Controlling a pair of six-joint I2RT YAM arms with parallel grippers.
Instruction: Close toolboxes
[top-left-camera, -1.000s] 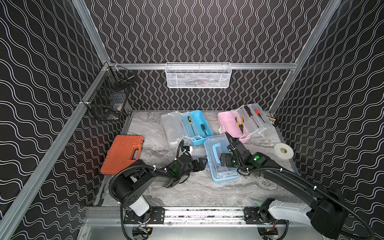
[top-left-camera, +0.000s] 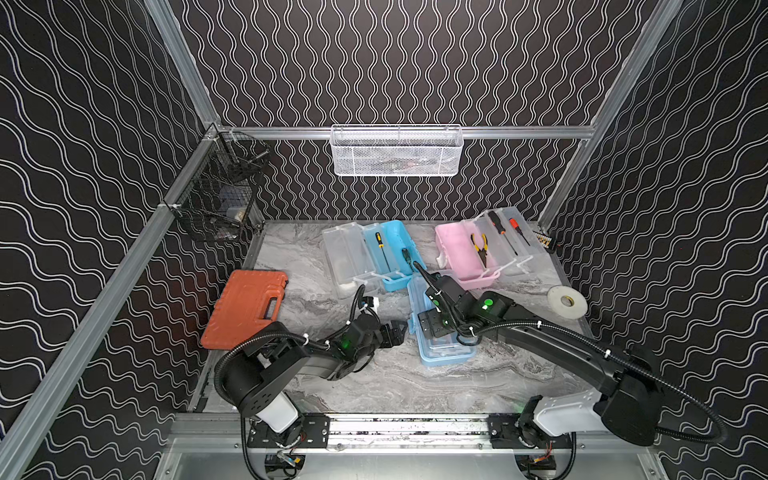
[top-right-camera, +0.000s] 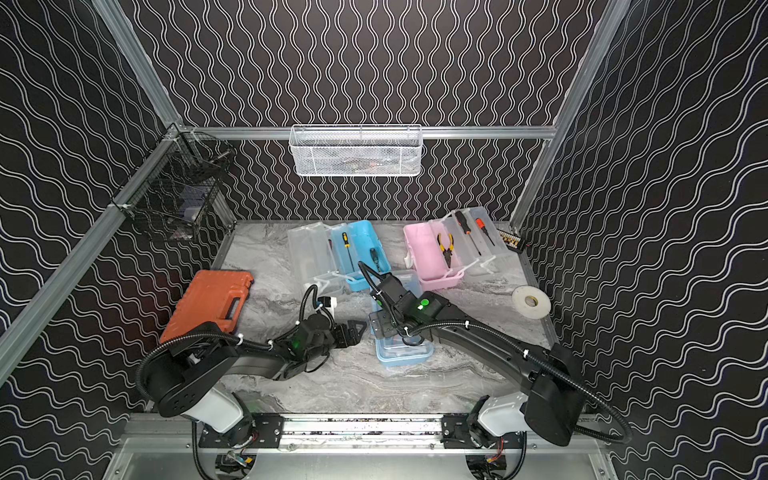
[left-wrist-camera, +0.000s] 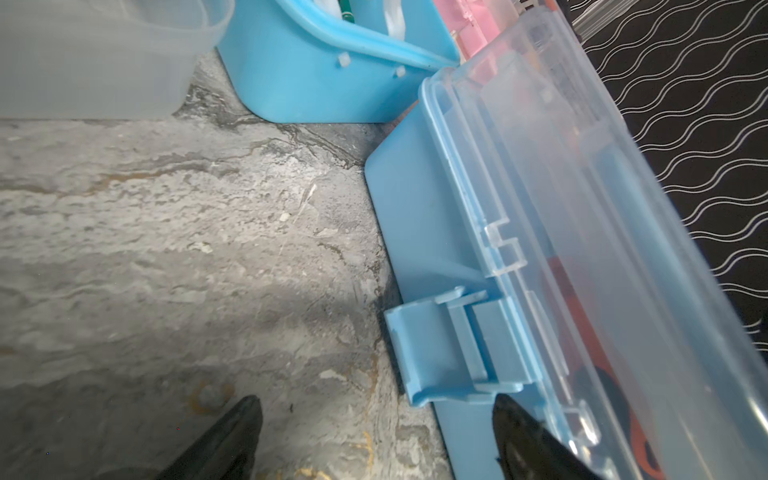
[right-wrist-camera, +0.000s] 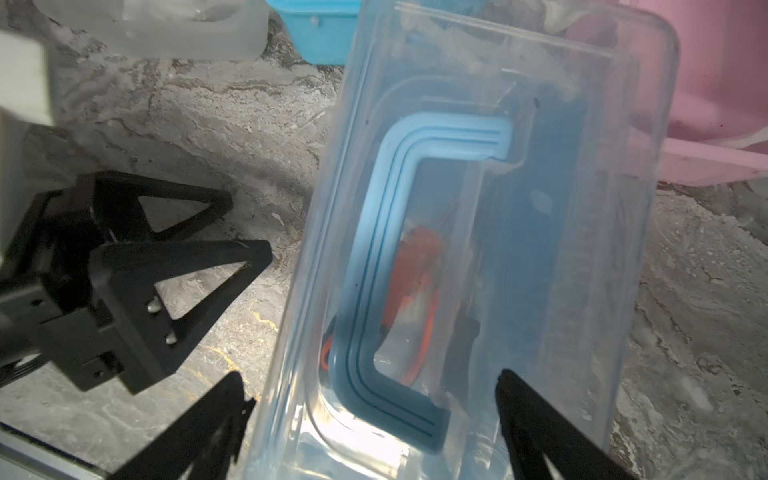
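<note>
The nearest light-blue toolbox has its clear lid lying over it, with a blue side latch standing out toward my left gripper. That gripper is open beside the box's left side, empty. My right gripper is open above the lid, one finger at each side of the handle area. Behind, the blue toolbox stands open with screwdrivers, its clear lid folded to the left. The pink toolbox is also open, pliers inside, its lid with screwdrivers folded to the right.
An orange case lies at the left. A tape roll sits at the right edge. A white mesh basket hangs on the back rail, a black wire basket on the left.
My right gripper has moved left over the near box's lid. My left gripper has shifted slightly left, back from that box.
</note>
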